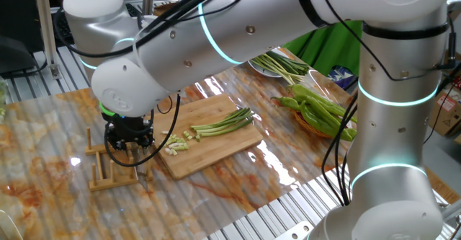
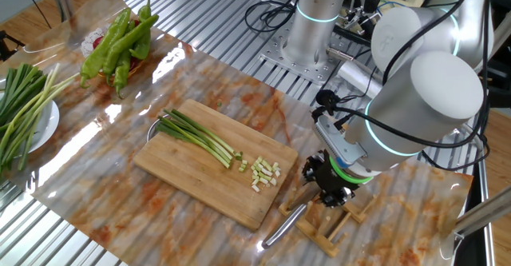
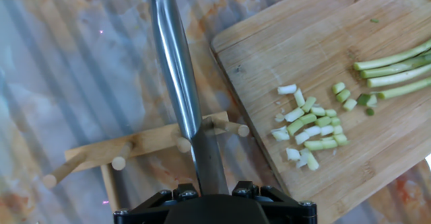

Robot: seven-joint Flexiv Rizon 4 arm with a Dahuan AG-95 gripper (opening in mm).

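Note:
A knife with a steel handle (image 3: pixel 176 56) passes over the rail of a wooden peg rack (image 3: pixel 145 142) in the wrist view, its blade (image 3: pixel 208 160) between two pegs and running under my gripper. From exterior view 2, the handle (image 2: pixel 279 229) sticks out past the rack (image 2: pixel 323 238), toward the cutting board, beside my gripper (image 2: pixel 329 192). In exterior view 1 my gripper (image 1: pixel 131 140) stands low over the rack (image 1: pixel 108 169). Its fingertips are hidden by its own dark body, so whether they touch the blade cannot be seen.
Right beside the rack lies a wooden cutting board (image 2: pixel 200 182) with chopped scallion pieces (image 2: pixel 263 172) and longer stalks (image 2: pixel 196 138). Farther off are a basket of green peppers (image 2: pixel 120 49) and a plate of scallions (image 2: pixel 28 110). Bare tabletop (image 1: pixel 50 204) surrounds the rack's outer side.

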